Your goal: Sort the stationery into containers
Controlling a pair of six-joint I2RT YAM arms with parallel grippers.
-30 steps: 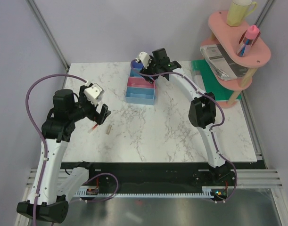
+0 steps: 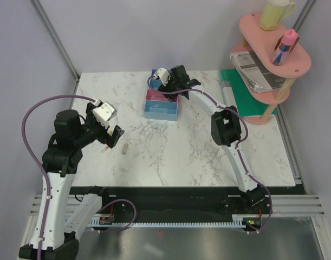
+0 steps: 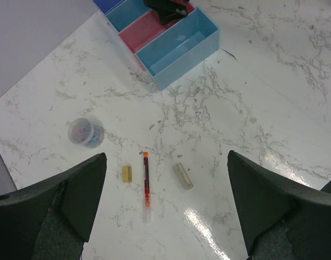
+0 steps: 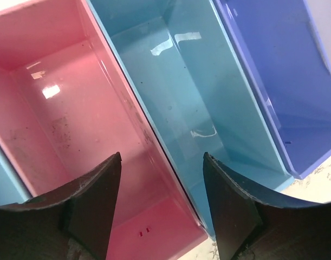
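Over the row of containers, my right gripper is part open, its fingers either side of the wall between the pink container (image 4: 57, 103) and the inner blue one (image 4: 176, 92); nothing shows between them. A dark blue container (image 4: 290, 70) lies beyond, and a front blue container (image 3: 179, 51) is nearest the table's middle. My left gripper hangs open and empty above the left of the table. Below it lie a red-and-black pen (image 3: 147, 179), a small yellow block (image 3: 127, 174), a pale stick-like piece (image 3: 183, 176) and a round clear tub (image 3: 86, 132) with colored contents.
At the right stands a pink shelf (image 2: 295, 59) with a yellow mug (image 2: 273, 13), a bottle (image 2: 284, 46) and papers. A green mat (image 2: 242, 100) lies beneath it. The table's middle and front right are clear.
Over the last second the right arm has moved left and slightly toward the front, lower over the pink container. The left arm has drifted slightly left. The items on the table have stayed put.
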